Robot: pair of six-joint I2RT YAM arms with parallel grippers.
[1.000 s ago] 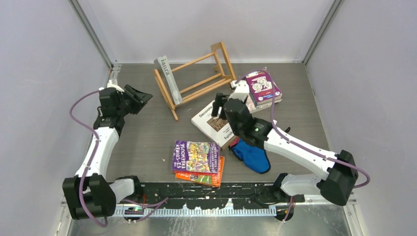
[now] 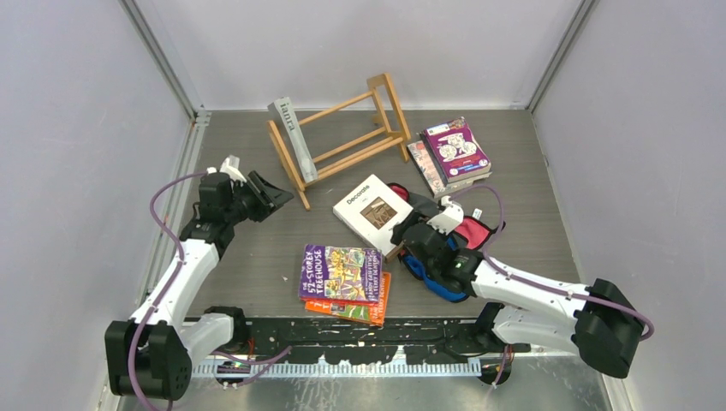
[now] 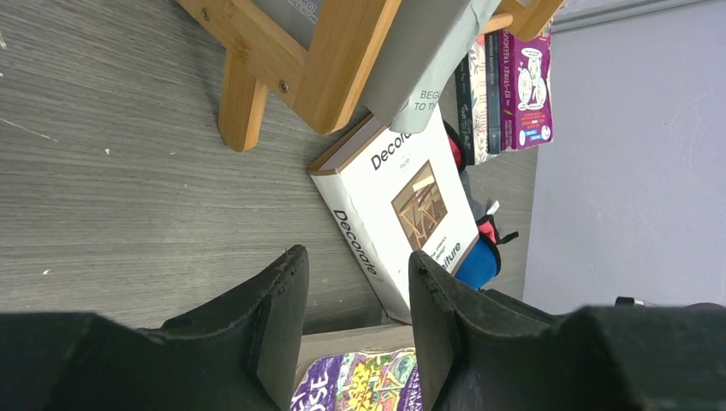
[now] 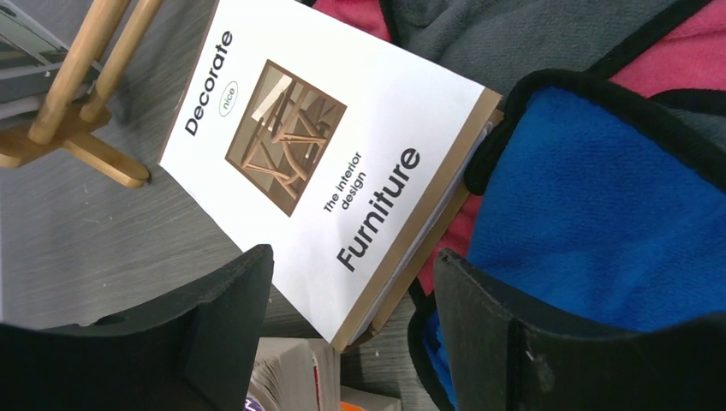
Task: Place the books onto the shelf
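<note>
The white Decorate book [image 2: 364, 205] lies flat between the wooden rack and the cloth bags. My right gripper [image 2: 402, 227] hangs open over its lower right end; in the right wrist view its fingers frame the Furniture edge. My left gripper [image 2: 274, 193] is apart from the books, left of the Decorate book, fingers parted with nothing between them. Purple Treehouse books [image 2: 341, 274] lie on an orange one [image 2: 342, 312] at the front. A grey book [image 2: 295, 137] stands in the left end of the rack. A pile with a purple top book [image 2: 454, 150] lies at back right.
The wooden rack [image 2: 360, 150] stands at the back, its other space empty. Blue and pink bags [image 4: 591, 223] lie right of and under the Decorate book. Bare table [image 2: 248, 265] shows at the left; walls enclose both sides.
My right gripper has descended from above the rack side to the Decorate book's front right end. My left gripper has moved rightward and down in the top view.
</note>
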